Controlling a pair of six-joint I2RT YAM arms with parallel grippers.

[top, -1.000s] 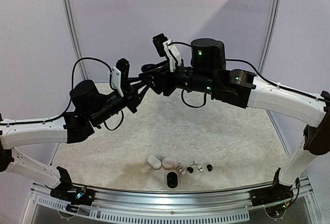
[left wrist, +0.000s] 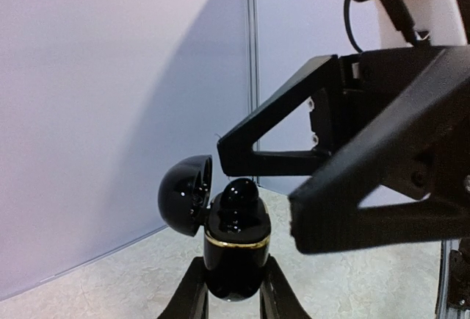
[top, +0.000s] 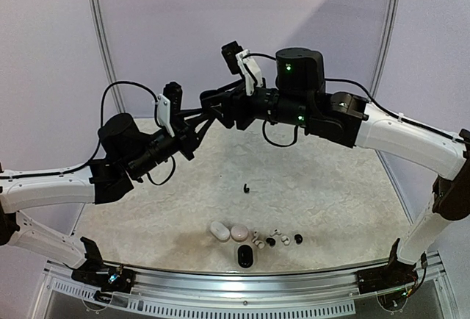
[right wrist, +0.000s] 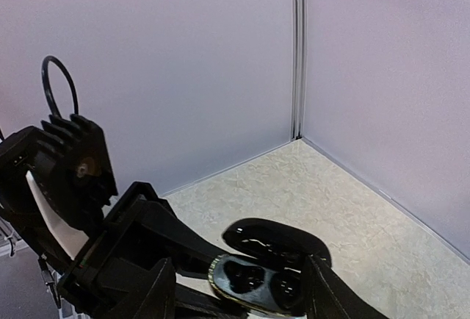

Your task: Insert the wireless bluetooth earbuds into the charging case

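Note:
A glossy black charging case [left wrist: 236,260] with gold trim and its lid [left wrist: 182,194] raised is gripped upright by my left gripper. A black rounded piece [left wrist: 239,192] sits up out of the case's top. My right gripper is open around the top of the case, its fingers either side of it. In the right wrist view two dark recesses show in the case's top; whether an earbud fills either is unclear.
On the table's front part lie a white case [top: 219,231], a pink case [top: 239,234], a black case [top: 245,256] and several small earbuds [top: 299,239]. The table's middle is mostly clear.
My right gripper has risen slightly and shifted a little right in the top view. A small dark object now shows on the middle of the table. The left arm is still.

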